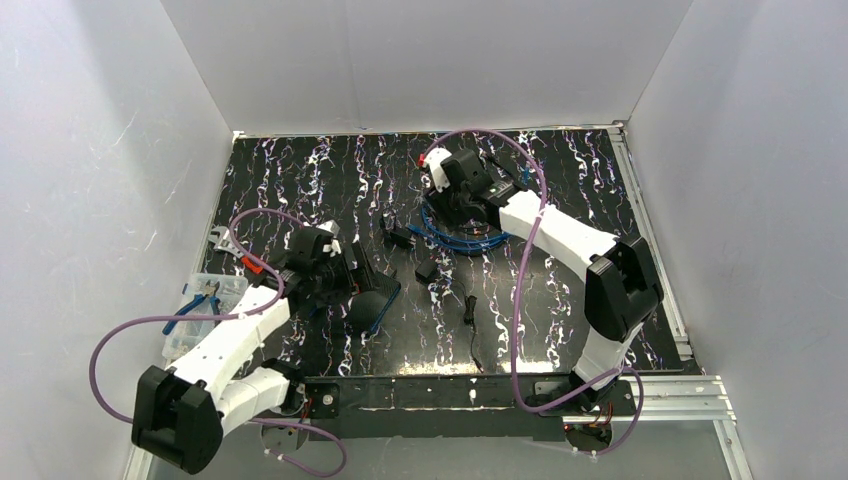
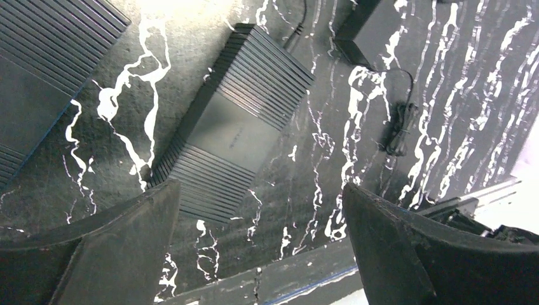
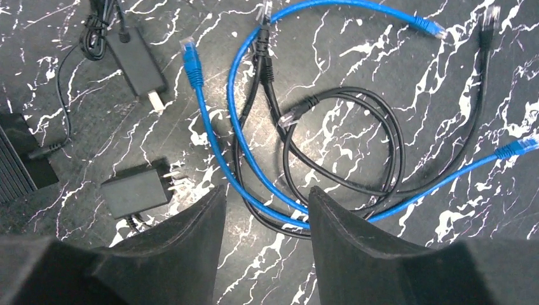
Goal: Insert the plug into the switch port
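Note:
In the left wrist view a black ribbed box (image 2: 235,130) lies flat on the table, with a second ribbed box (image 2: 44,63) cut off at the left edge. Which one is the switch I cannot tell, and no port shows clearly. My left gripper stands open above the middle box, nothing between its fingers. On the table under my right gripper lie a coiled blue cable (image 3: 213,143) and a black cable (image 3: 395,136). The blue cable has a clear-tipped plug (image 3: 191,57) at upper left. The right gripper is open and empty, its fingers apart above the coil.
A black adapter with prongs (image 3: 136,189) and a longer black brick (image 3: 135,63) lie left of the coil. Pliers (image 1: 198,300) lie in a clear tray at the left edge, near a red-handled wrench (image 1: 225,240). The table's right side is mostly clear.

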